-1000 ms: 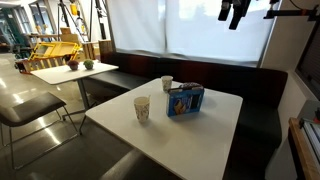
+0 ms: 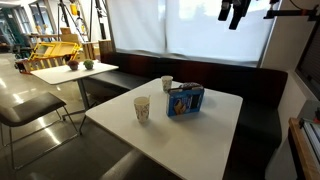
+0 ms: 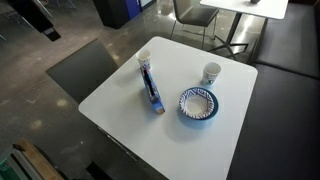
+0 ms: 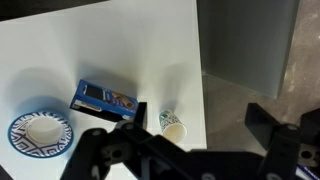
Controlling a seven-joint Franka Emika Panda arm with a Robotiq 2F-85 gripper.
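My gripper stands open, its fingers wide apart in the wrist view and nothing between them. In exterior view 1 the gripper (image 2: 229,20) hangs high above the table at the upper right. On the white table (image 2: 205,150) a blue box (image 2: 185,100) stands upright on its narrow side. One patterned paper cup (image 2: 142,108) is near the left edge; a second cup (image 2: 166,82) stands behind the box. A blue-and-white patterned bowl (image 3: 198,104) sits near the box in exterior view 2, and the box hides it in exterior view 1.
Dark bench seating (image 2: 262,115) runs along the table's back and right. A grey chair (image 3: 82,72) stands beside the table in exterior view 2. Farther off, another table (image 2: 75,71) carries small bowls. Much of the white tabletop is bare.
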